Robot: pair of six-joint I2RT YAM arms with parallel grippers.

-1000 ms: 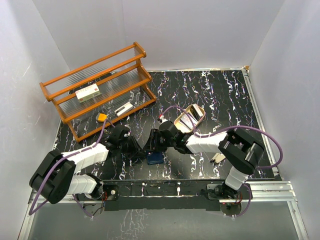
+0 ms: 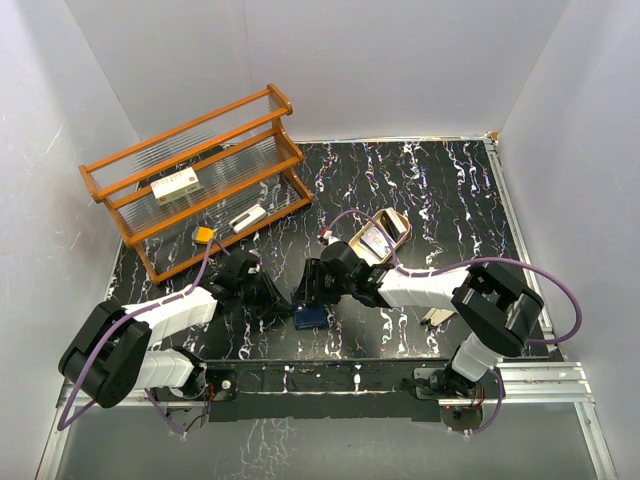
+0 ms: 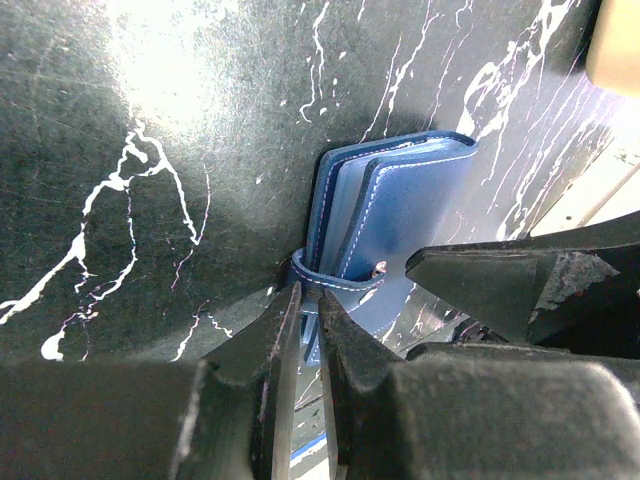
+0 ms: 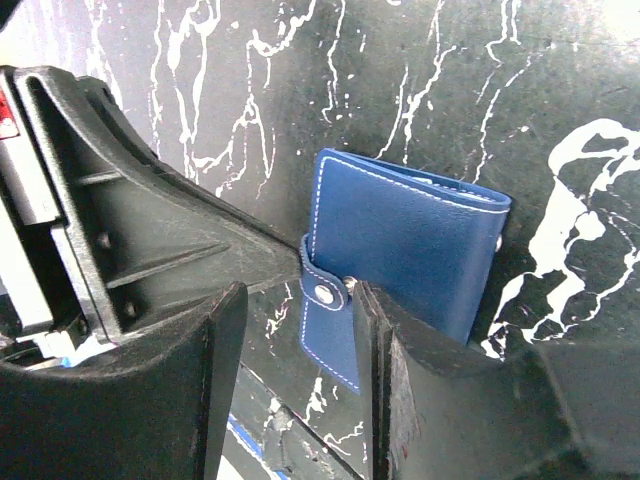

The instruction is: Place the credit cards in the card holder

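The blue card holder [image 2: 310, 318] lies on the dark marbled table between my two grippers. In the left wrist view its folded body [image 3: 400, 200] shows with the strap at its near end, where my left gripper is shut at the strap. In the right wrist view the holder [image 4: 400, 240] shows its strap and snap, with the fingertips of my right gripper over it, apart from each other. The left gripper's finger reaches in to the strap from the side. I cannot tell which cards, if any, are inside.
A wooden shelf [image 2: 200, 190] with boxes stands at the back left. A light tray [image 2: 362, 242] holding card-like items sits behind the right arm. Pale objects [image 2: 436, 316] lie at the right. The back right of the table is clear.
The right arm has shifted slightly at its elbow. The left arm and the card holder look nearly unchanged.
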